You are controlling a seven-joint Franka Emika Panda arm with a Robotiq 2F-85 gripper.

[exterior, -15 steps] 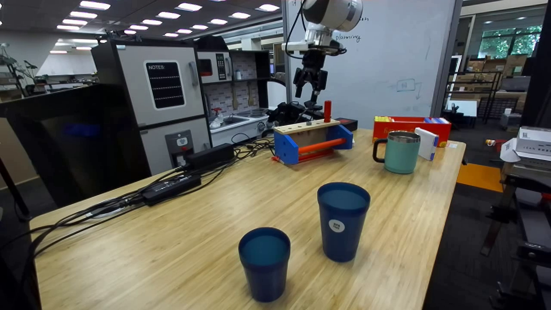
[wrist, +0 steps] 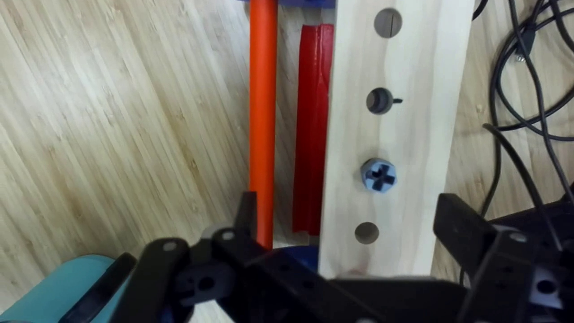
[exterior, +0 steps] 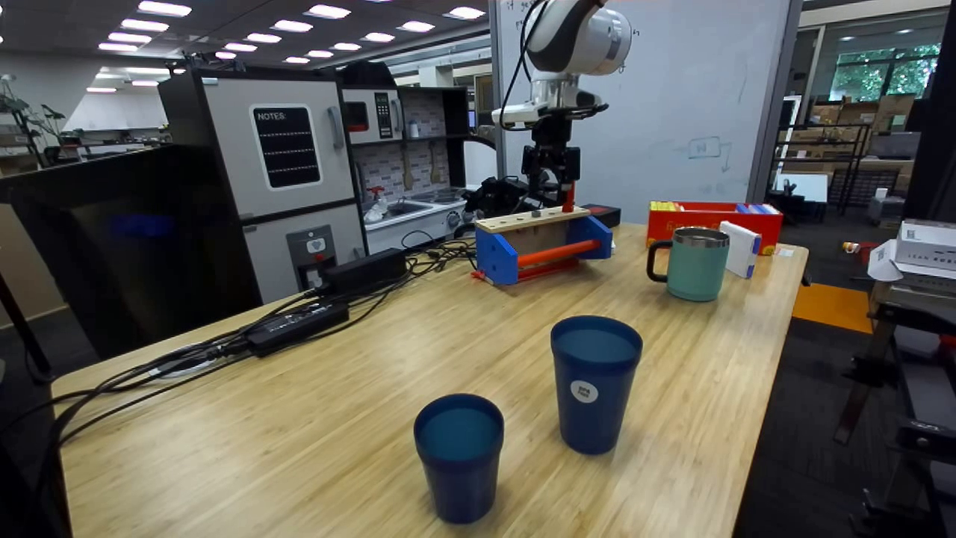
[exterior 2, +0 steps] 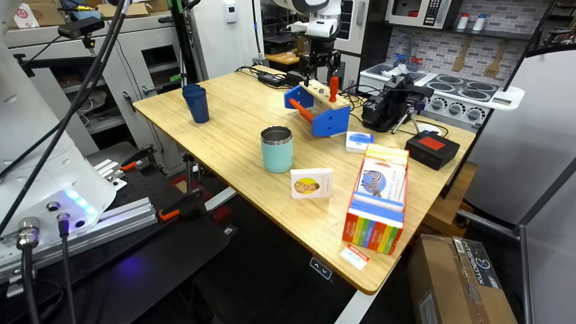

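My gripper (exterior: 553,172) is open above the toy workbench, its tips close to the top of the upright red peg (exterior: 568,199). In exterior view 2 the same gripper (exterior 2: 321,74) hangs over the bench, with the red peg (exterior 2: 333,89) rising from the wooden top. Between the spread fingers in the wrist view lies the pale wooden plank (wrist: 395,134), with several holes and a grey cross-head screw (wrist: 379,175) in it. Blue side panels (exterior 2: 331,122) and an orange rod (wrist: 262,118) belong to the bench. The gripper body hides the peg in the wrist view.
A teal mug (exterior: 696,264), a small white box (exterior 2: 312,183) and a red box of books (exterior 2: 375,197) stand on the table. Two blue cups (exterior: 596,385) are toward one end. Black cables (exterior: 385,287) run along one edge. The table's middle is clear.
The arm has come down and slightly right in exterior view 1, bringing the gripper from above the bench to the red peg's height. Bench, mug and cups have stayed put.
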